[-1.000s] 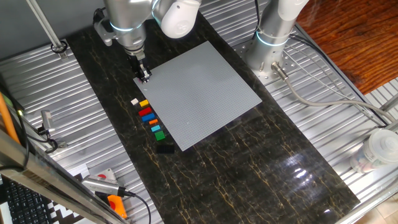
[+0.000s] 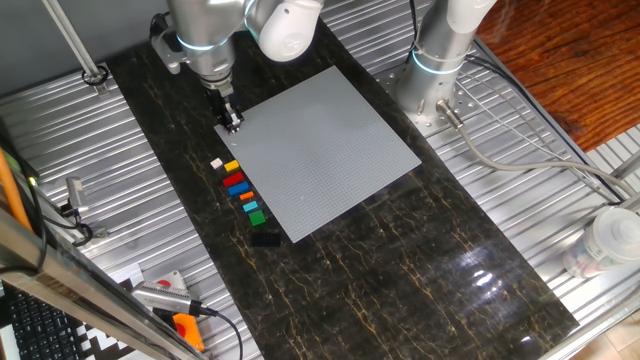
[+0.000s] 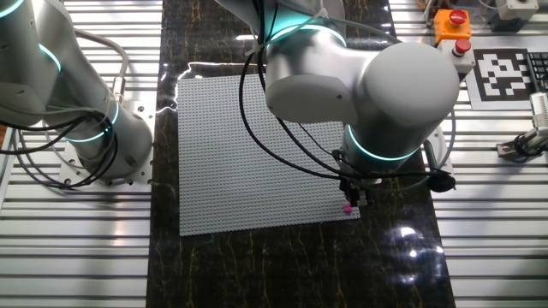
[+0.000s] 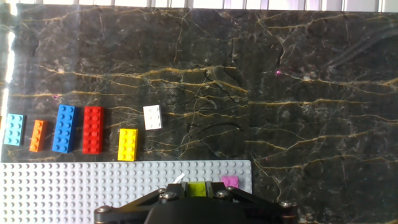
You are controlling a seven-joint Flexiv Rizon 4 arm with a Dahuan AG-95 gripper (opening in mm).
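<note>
My gripper is low over a corner of the grey baseplate. A yellow-green brick shows between its fingers in the wrist view, and the fingers appear shut on it. Whether this brick touches the plate's studs cannot be told. Just right of it, a pink brick sits near the plate's corner. Beyond the plate's edge lie a white brick, a yellow brick, a red brick, a blue brick, an orange brick and a light blue brick.
Farther along the row are a green brick and a black brick. A small white mark shows on the plate near the gripper. Most of the plate is bare, and the dark marble board has free room.
</note>
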